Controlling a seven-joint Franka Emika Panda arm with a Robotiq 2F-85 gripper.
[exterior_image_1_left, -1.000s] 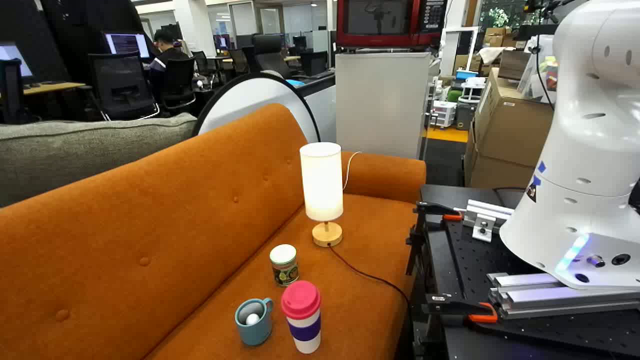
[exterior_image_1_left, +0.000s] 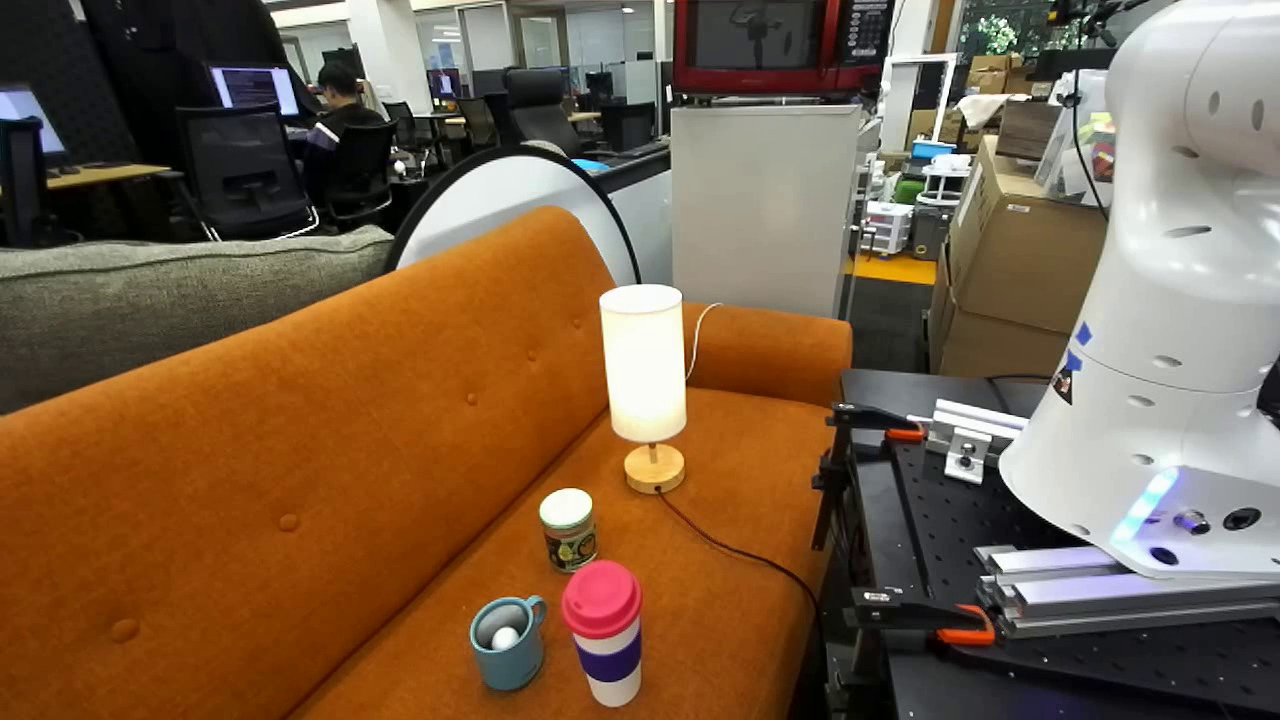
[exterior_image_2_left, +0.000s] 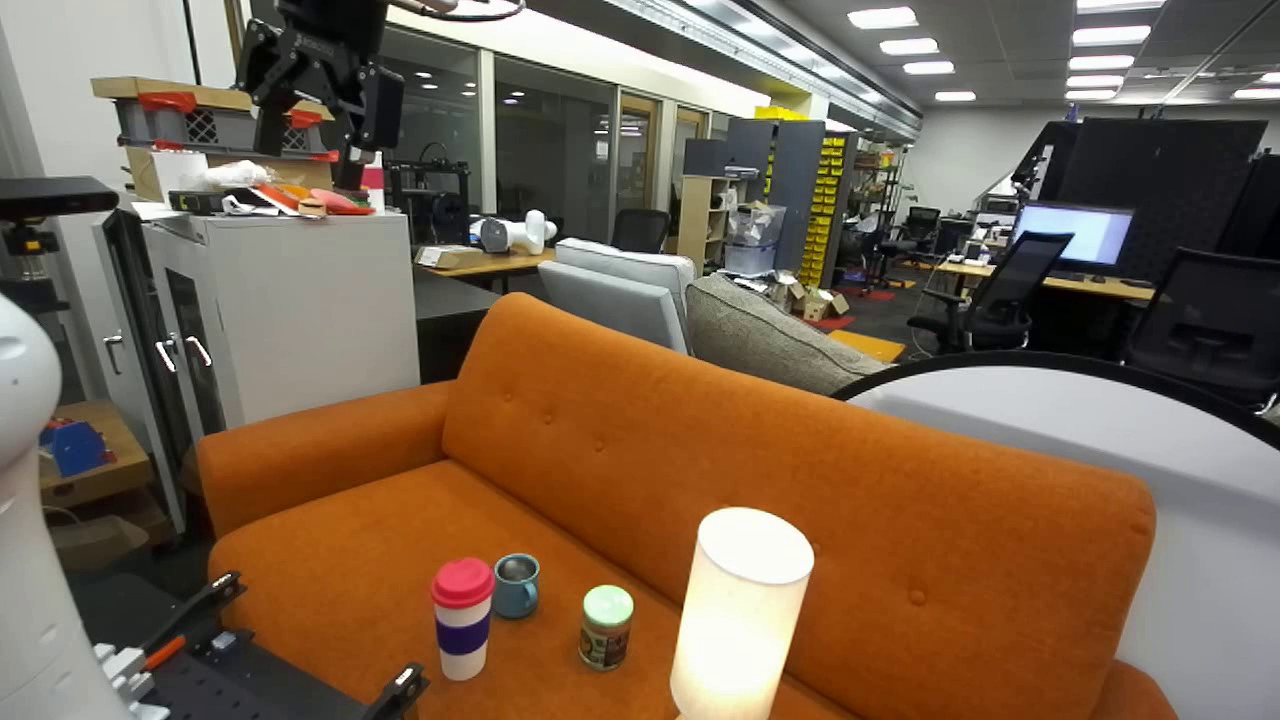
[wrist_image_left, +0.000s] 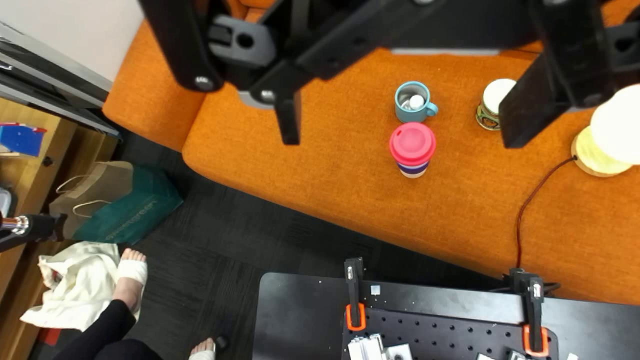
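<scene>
On the orange sofa seat stands a tumbler (exterior_image_1_left: 603, 624) with a red-pink lid and a purple band. Right beside it is a blue mug (exterior_image_1_left: 507, 648) with a white round object inside; its handle (wrist_image_left: 431, 109) points toward the jar side in the wrist view. A small jar (exterior_image_2_left: 606, 626) with a pale lid and a lit table lamp (exterior_image_1_left: 645, 378) stand farther along the seat. High above the sofa, my gripper (exterior_image_2_left: 318, 150) hangs open and empty. In the wrist view its fingers (wrist_image_left: 290, 120) are spread wide, well apart from everything on the seat.
The lamp's cord (exterior_image_1_left: 744, 551) runs across the seat to the front edge. A black table (wrist_image_left: 300, 312) with clamps (wrist_image_left: 355, 294) borders the sofa's front. The sofa's backrest (exterior_image_2_left: 768, 444) rises behind the objects. Bare seat lies beside the tumbler, away from the lamp.
The sofa, the objects on it and the arm's base look unchanged. Only the seated person in the background has shifted slightly.
</scene>
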